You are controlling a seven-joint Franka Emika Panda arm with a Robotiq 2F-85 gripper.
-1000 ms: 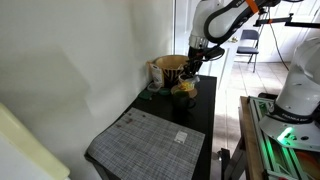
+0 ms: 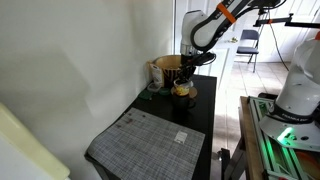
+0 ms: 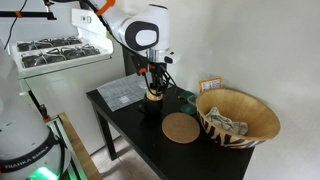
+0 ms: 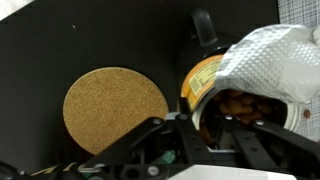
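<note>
An opened can with an orange label, its silver foil lid peeled back, shows brown pieces inside in the wrist view. My gripper reaches the can's near rim and appears shut on it; the exact contact is hidden by dark gripper parts. A black pot stands on the dark table. In exterior view 2 the can is directly over the pot's mouth; whether it touches the pot is unclear. The pot's handle shows beside the can in the wrist view.
A round cork mat lies beside the pot. Behind it is a large wooden bowl with cloth inside. A grey mat covers the table's other end. In exterior view 2 the table is bare in front of the cork mat.
In exterior view 1 my gripper has shifted slightly to the left, and the can with it. The pot and the bowl have stayed in place.
</note>
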